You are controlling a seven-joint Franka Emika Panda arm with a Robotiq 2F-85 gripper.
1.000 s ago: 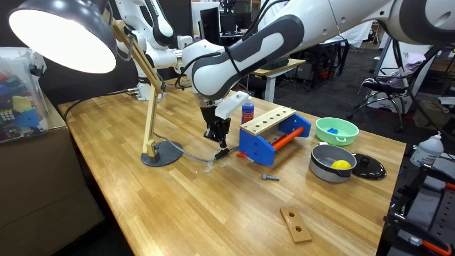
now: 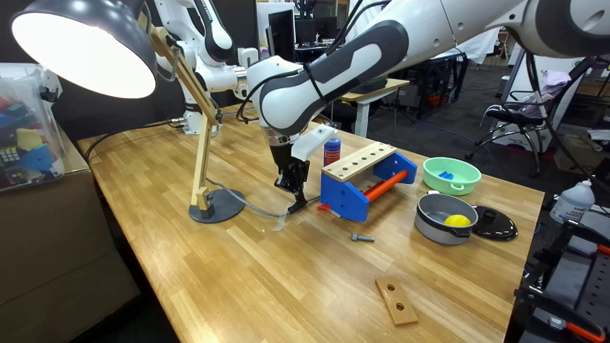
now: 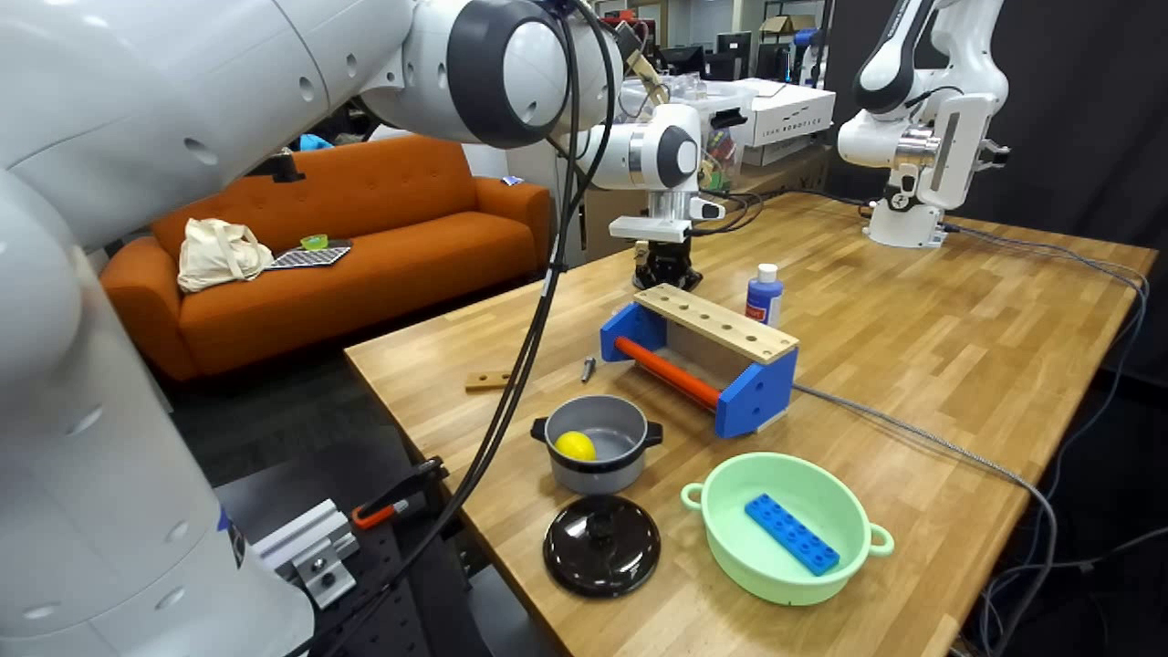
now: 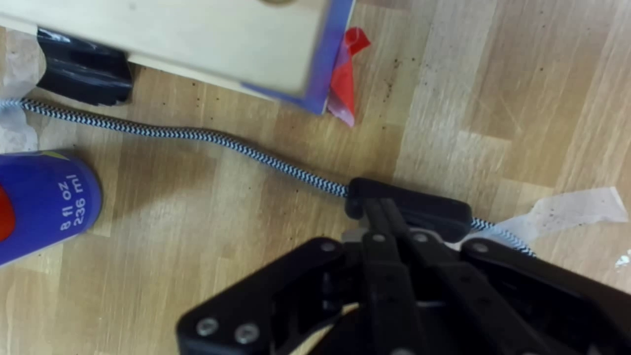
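My gripper is shut, its fingertips together over the black inline switch (image 4: 435, 213) on the lamp's braided cord (image 4: 177, 131). Nothing shows between the fingers. In exterior view 1 the gripper (image 2: 300, 199) points down at the switch (image 2: 294, 208); the tips look to be at its top, though contact cannot be confirmed. Clear tape (image 4: 568, 210) holds the cord to the table beside the switch. The desk lamp (image 2: 86, 48) is lit, standing on its round dark base (image 2: 226, 206). In exterior view 2 the gripper (image 3: 665, 274) is partly hidden behind the wooden bench toy.
Close to the gripper stand the blue bench toy (image 2: 344, 197) and a blue bottle (image 2: 332, 151). A bolt (image 2: 363, 237), a holed wooden strip (image 2: 396, 300), a grey pot (image 2: 434, 228), a black lid (image 2: 495, 223) and a green basin (image 2: 440, 184) lie farther off. The front-left tabletop is free.
The gripper has come down a little, closing the gap between its fingertips and the switch. The lamp is lit in both frames, and the other objects have stayed in place.
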